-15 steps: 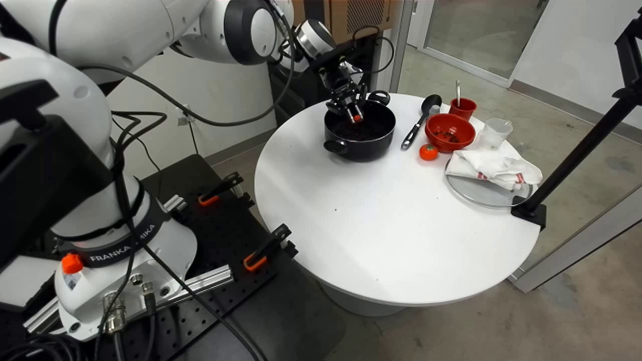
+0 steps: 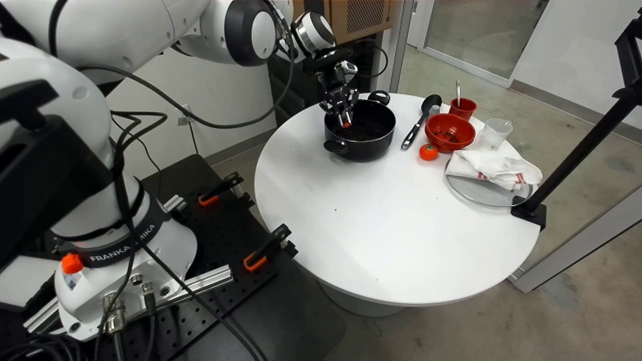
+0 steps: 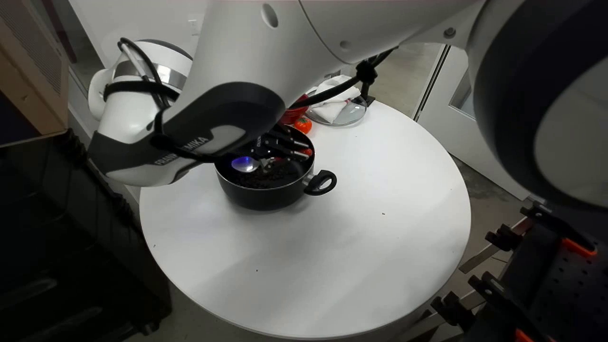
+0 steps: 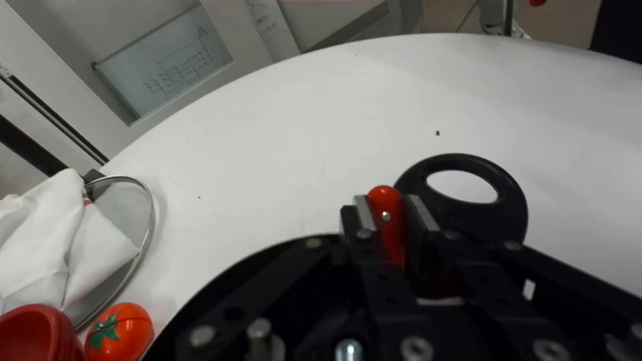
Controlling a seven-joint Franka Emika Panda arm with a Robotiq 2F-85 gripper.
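In the wrist view my gripper is shut on a red handle (image 4: 385,195) with a small metal rivet, its rounded end showing between the fingers. A silver spoon bowl (image 3: 245,164) shows over the pot in exterior view 2; its join to the red handle is hidden by the gripper. The black two-handled pot (image 2: 364,149) stands at the table's far side, dark small bits (image 3: 268,176) inside it. In exterior view 1 the gripper (image 2: 344,119) points down at the pot's left inner side, fingertips around rim height.
Right of the pot lie a black ladle (image 2: 413,133), a tomato (image 2: 428,152), a red bowl (image 2: 449,125), a red cup (image 2: 463,109) and a clear cup (image 2: 495,132). A white cloth (image 2: 493,163) rests on a glass lid (image 2: 487,195). The table's front (image 2: 385,240) is clear.
In exterior view 1 my gripper has swung a little left and down, to a steeper angle, with the red handle still in it. Table objects look unmoved.
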